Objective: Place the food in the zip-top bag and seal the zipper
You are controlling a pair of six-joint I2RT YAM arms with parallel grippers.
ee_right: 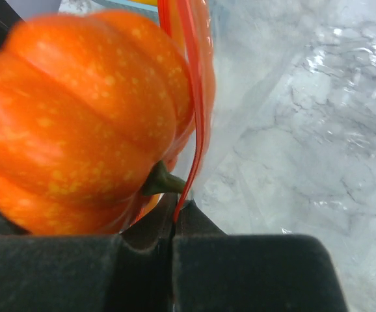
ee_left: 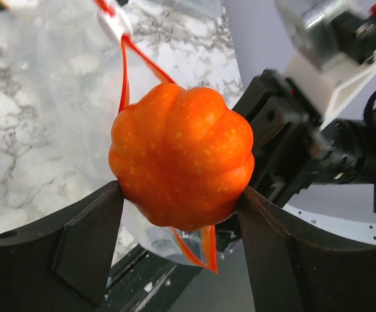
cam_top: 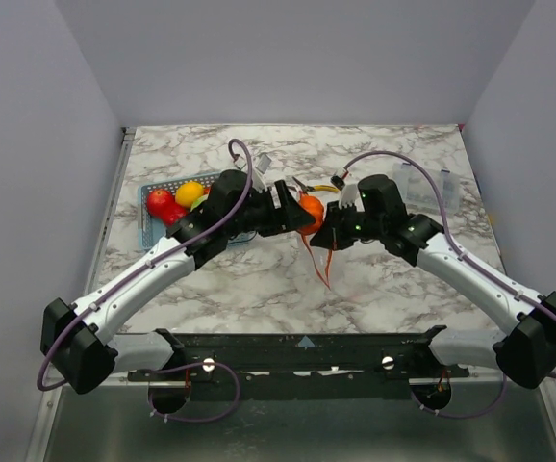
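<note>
An orange pumpkin-shaped food (ee_left: 181,156) fills the middle of the left wrist view, with my left gripper (cam_top: 295,218) shut on it. My right gripper is shut on the thin red edge of the clear bag's mouth. The clear bag (ee_right: 266,117) spreads right of the pumpkin in the right wrist view, and its red zipper strip (ee_right: 198,84) passes close against the pumpkin's stem side. In the left wrist view, the white slider (ee_left: 114,23) sits at one end of the zipper. Whether the pumpkin is inside the mouth cannot be told.
A blue basket (cam_top: 146,231) at the left holds a red fruit (cam_top: 159,201), a yellow fruit (cam_top: 189,192) and other food. Clear containers (cam_top: 426,188) stand at the back right. The front of the marble table (cam_top: 230,308) is clear.
</note>
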